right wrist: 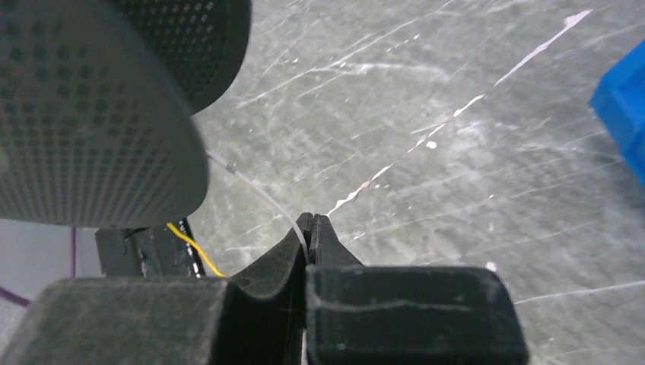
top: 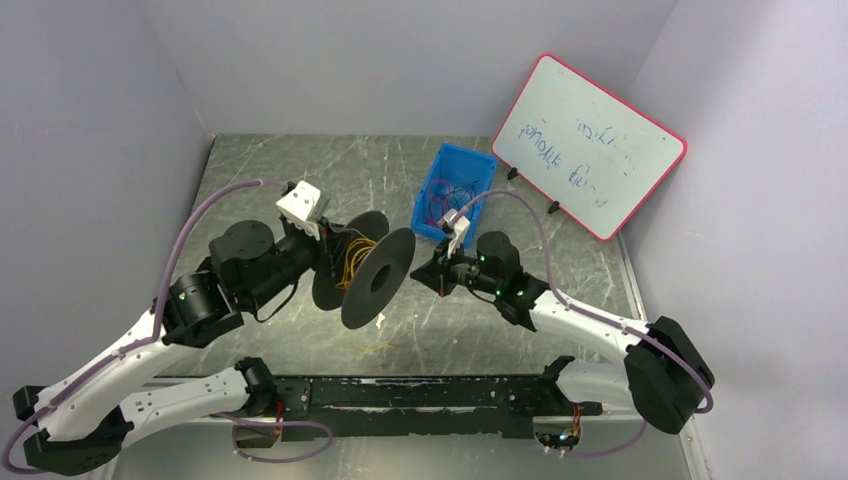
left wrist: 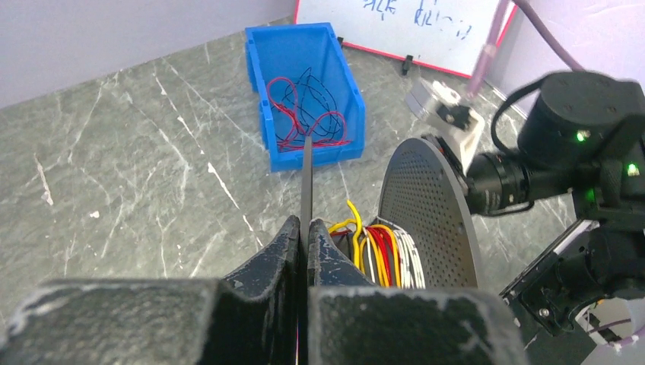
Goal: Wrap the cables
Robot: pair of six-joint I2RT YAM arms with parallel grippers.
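Observation:
A dark cable spool with two perforated discs (top: 378,281) is held in the air at centre-left, wound with yellow, red and white cables (left wrist: 380,255). My left gripper (top: 325,240) is shut on the spool at its upper left; in the left wrist view its fingers close round a thin dark edge. My right gripper (top: 438,277) hangs right of the spool, apart from it, shut, its tips low in the right wrist view (right wrist: 314,222). A thin pale wire runs across that view past the fingertips; whether it is held is unclear. A yellow cable (top: 375,347) trails near the table's front.
A blue bin (top: 425,215) with red and black cables stands at back centre. A whiteboard (top: 590,145) stands at back right. The marble table (top: 240,170) is clear at back left.

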